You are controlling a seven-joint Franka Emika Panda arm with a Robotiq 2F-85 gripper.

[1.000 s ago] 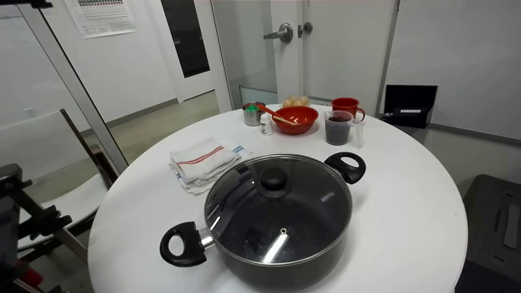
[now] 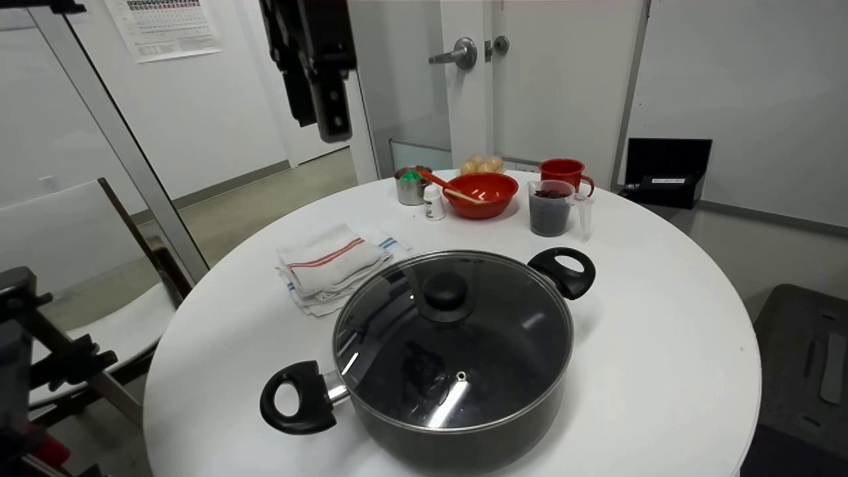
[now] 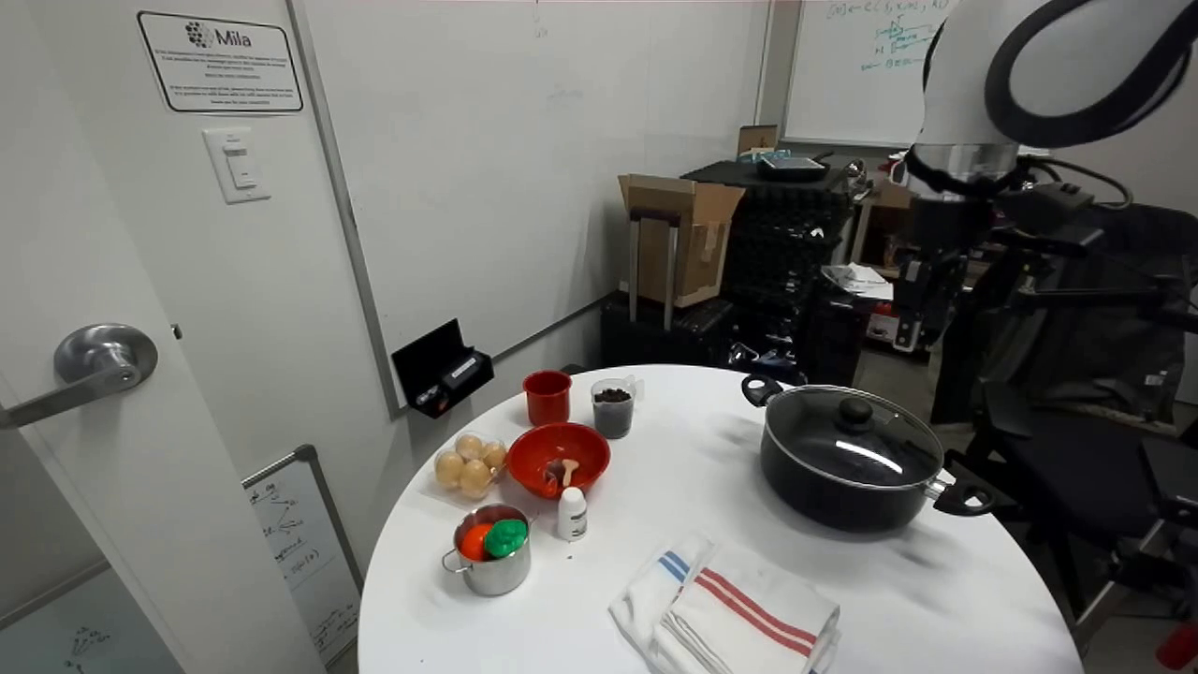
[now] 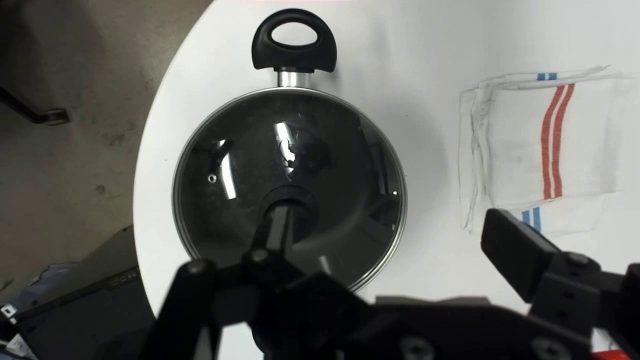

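A black pot (image 2: 477, 445) with a glass lid (image 2: 397, 318) stands on the round white table. Its lid has a black knob (image 2: 445, 291), and dark loop handles (image 3: 963, 498) stick out on opposite sides of the pot. High at the top of exterior view 1, my gripper (image 2: 319, 123) hangs clear of the tabletop, touching nothing. In the wrist view its two fingers (image 4: 516, 255) are spread wide, open and empty. One finger overlaps the lid and part of the knob in that view; the other appears beside a folded towel (image 4: 522, 150).
Behind the pot stand a red bowl (image 2: 497, 199) with a spoon, a red mug (image 3: 547, 395), a measuring cup (image 3: 613, 417), a metal pot (image 3: 497, 573), a white bottle (image 3: 572, 517) and several eggs (image 3: 469, 465). Bare tabletop (image 2: 660, 342) lies right of the pot.
My gripper has come into exterior view 1 from above, at the top left of centre. Pot, lid, towel and the things at the back have not moved.
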